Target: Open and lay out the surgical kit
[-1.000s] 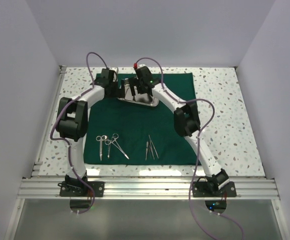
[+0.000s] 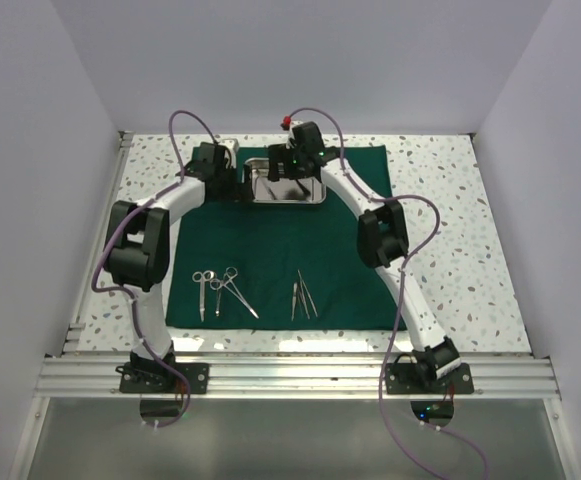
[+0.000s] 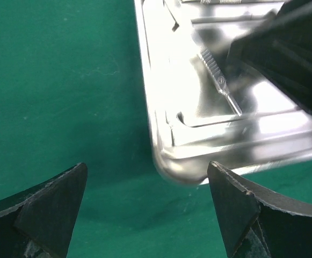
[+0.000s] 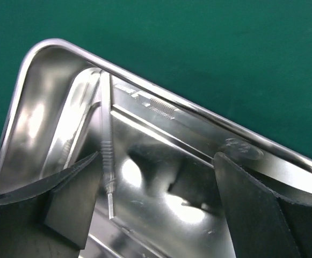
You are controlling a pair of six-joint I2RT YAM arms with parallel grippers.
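Note:
A steel tray (image 2: 288, 203) rests at the back of the green cloth (image 2: 260, 235), with one thin metal instrument inside. My left gripper (image 2: 244, 184) is open at the tray's left end; in the left wrist view the tray corner (image 3: 180, 166) lies near its right finger (image 3: 236, 199), with bare cloth across most of the gap. Over the tray hovers my right gripper, fingers apart and nothing held between them. A slim handled instrument (image 4: 107, 145) lies in the tray beside its left finger (image 4: 70, 199).
Several scissor-like tools, among them one pair (image 2: 240, 292), lie at the cloth's front left. Slim instruments, including a tweezer-like one (image 2: 307, 295), lie front centre. The cloth's middle and right are clear. Both arms reach close together at the tray.
The tray has shifted right and turned square to the cloth's edges. My left gripper has moved slightly. My right gripper has moved right above the tray.

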